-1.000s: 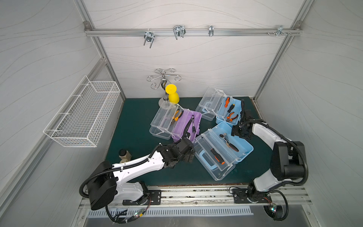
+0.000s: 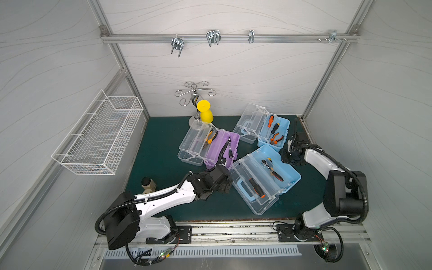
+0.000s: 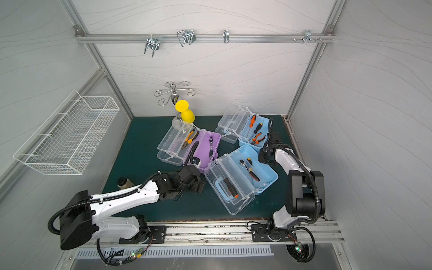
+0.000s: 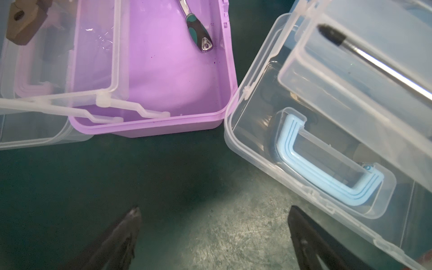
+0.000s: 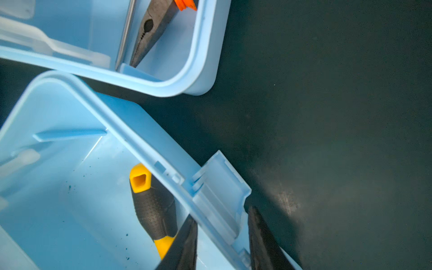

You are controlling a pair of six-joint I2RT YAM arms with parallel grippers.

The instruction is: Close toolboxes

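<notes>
Three toolboxes lie with lids open on the green table: a purple one (image 2: 220, 148) at centre, a small blue one (image 2: 265, 130) behind right, and a larger blue one (image 2: 288, 180) in front, holding tools. My left gripper hovers open over bare table beside the purple and front blue boxes. My right gripper stands part open at the front blue box's outer rim and latch (image 5: 220, 189), fingertips either side of the rim; whether they touch it I cannot tell. A yellow-black tool (image 5: 153, 207) lies just inside.
A metal stand (image 2: 194, 92) with yellow objects is at the back. A wire basket (image 2: 99, 135) hangs on the left wall. A small bottle (image 2: 148, 184) stands at front left. Table at the left and far right is otherwise clear.
My right arm has shifted slightly rightward and its gripper now sits at the outer edge of the front blue box. The left arm and boxes look unmoved.
</notes>
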